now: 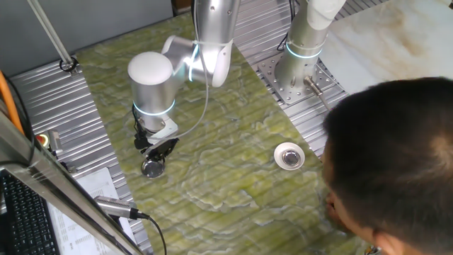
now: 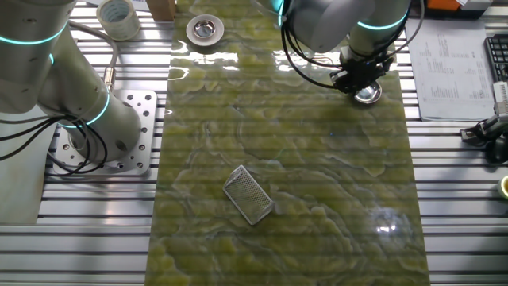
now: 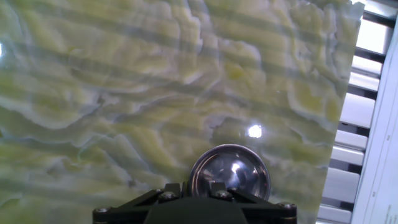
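A small shiny metal bowl (image 1: 153,168) sits near the left edge of the green marbled board, and the wrist view shows this bowl (image 3: 239,171) partly covered by the fingers. My gripper points down at its rim; the two fingertips stand apart, with the bowl's left rim showing in the gap. In exterior view 2 the black gripper (image 2: 359,79) hides part of the bowl (image 2: 369,94). A white dish (image 1: 280,164) with a small metal cup (image 1: 291,157) in it lies on the board's far side. The lower part of the fingers is hidden.
A flat metal grater (image 2: 248,195) lies on open board (image 2: 317,214). A person's head (image 1: 400,156) leans over the right edge. My arm's base (image 1: 290,74) stands behind. Papers (image 1: 88,212) and a keyboard (image 1: 25,219) lie off the left edge.
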